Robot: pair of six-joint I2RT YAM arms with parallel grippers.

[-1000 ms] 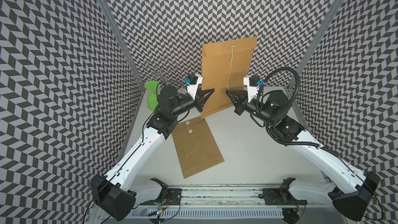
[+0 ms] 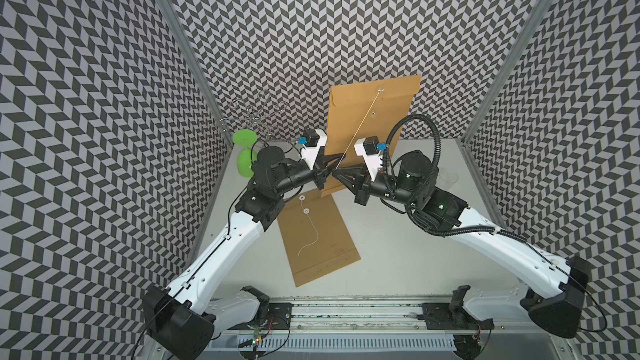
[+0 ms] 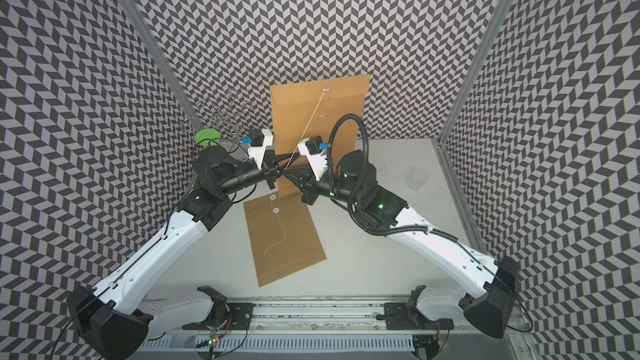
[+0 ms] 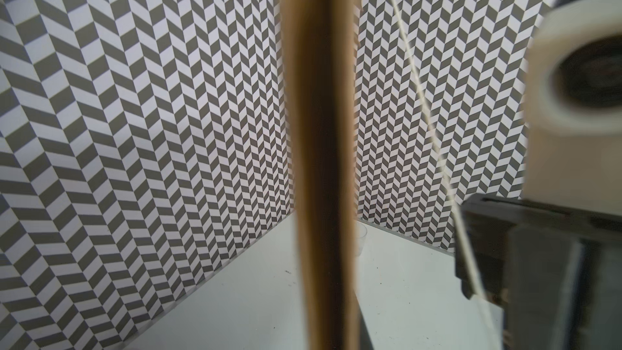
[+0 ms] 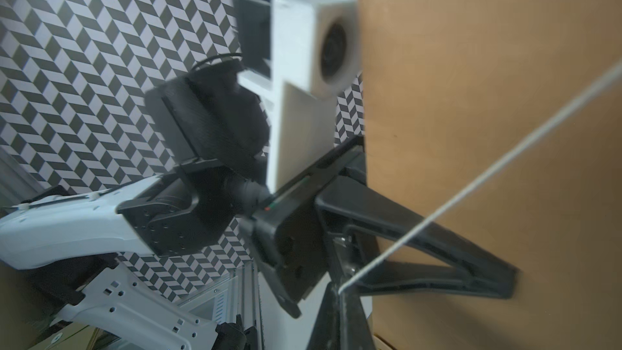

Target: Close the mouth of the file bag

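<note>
The kraft file bag (image 2: 390, 103) stands upright, button discs (image 2: 373, 113) on its face, a white string (image 2: 362, 123) running taut from the top disc down-left to my right gripper (image 2: 338, 172). That gripper is shut with the string at its fingertips, as the right wrist view (image 5: 340, 295) also shows. My left gripper (image 3: 293, 157) is shut at the bag's left part, just above the right one; in the left wrist view the bag's edge (image 4: 324, 123) fills the middle, blurred.
A second bag (image 2: 320, 240) with a loose string lies flat on the table. A green object (image 2: 244, 160) and wire rack stand back left, a clear cup (image 3: 417, 176) at the right. The front right table is clear.
My right gripper has moved left and down toward the left one, drawing the string diagonal and taut. The bag and left gripper have shifted slightly downward in view.
</note>
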